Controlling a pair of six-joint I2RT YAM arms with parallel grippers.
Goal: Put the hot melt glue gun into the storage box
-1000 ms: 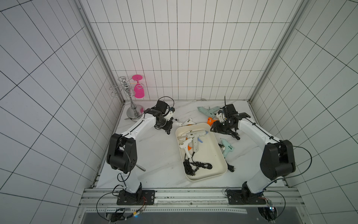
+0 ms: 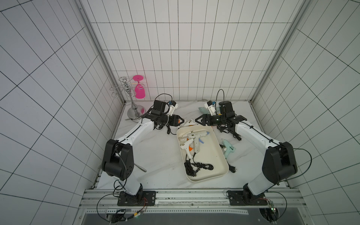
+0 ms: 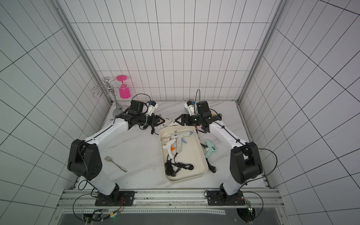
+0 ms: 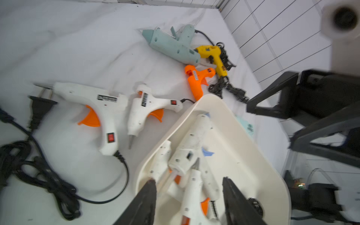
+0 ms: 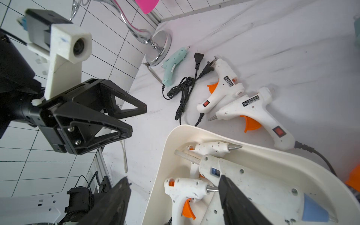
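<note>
The cream storage box (image 2: 210,165) stands mid-table with several white glue guns (image 3: 181,135) and black cables inside. Behind it on the table lie two white glue guns with orange triggers, one (image 4: 106,127) to the left and one (image 4: 140,112) close to the box wall. My left gripper (image 2: 181,120) is above the box's back left corner, fingers apart and empty. Across from it, my right gripper (image 2: 198,120) hangs near the back rim, also spread with nothing held. In the right wrist view both white guns (image 5: 221,88) lie beyond the right gripper's fingers (image 5: 116,198).
Teal (image 4: 170,45), yellow (image 4: 213,58) and orange (image 4: 195,80) glue guns lie at the back right. One teal gun (image 2: 228,148) is right of the box, another (image 5: 174,63) near the metal stand (image 2: 135,111). A fork (image 3: 116,163) lies front left, where the table is mostly clear.
My right gripper has moved left and up from the box's back right corner. The left gripper has shifted slightly right and toward the back. The box contents look unchanged.
</note>
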